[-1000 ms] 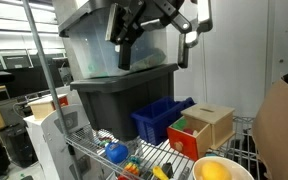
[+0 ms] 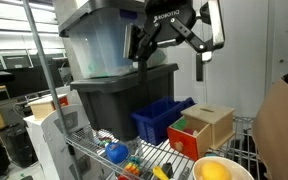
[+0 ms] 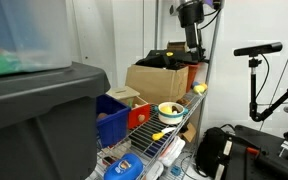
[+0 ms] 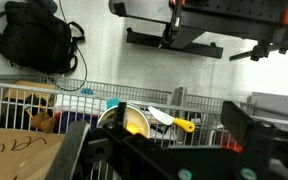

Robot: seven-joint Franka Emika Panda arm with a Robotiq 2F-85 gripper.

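Note:
My gripper hangs in the air above the wire rack, its two fingers wide apart and nothing between them. In the wrist view, dark fingers stand far apart at the lower edge. A white bowl holding a yellow round thing rests on the rack at the front right. The bowl also shows in exterior view 2, below and left of the gripper. Near it lies a yellow-handled utensil. A blue round object sits farther left on the rack.
A blue bin and a wooden box stand at the rack's back. Stacked large tubs rise behind on the left. A brown cardboard box borders the right. Small colourful things lie left of the bowl.
In exterior view 1 the gripper has moved right and downward, its fingers staying apart. The things on the rack look unmoved.

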